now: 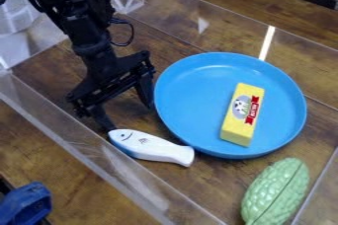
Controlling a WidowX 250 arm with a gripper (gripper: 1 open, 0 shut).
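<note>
My black gripper is low over the wooden floor at the left of the clear-walled bin, just behind a white fish-shaped toy with a blue tip. Whether its fingers are open or shut is hard to tell. A blue plate lies right of the gripper, with a yellow box with a red label on it.
A green textured vegetable toy lies at the lower right. Clear bin walls run along the left and right, and a blue object sits outside at the lower left. The floor behind the plate is bare.
</note>
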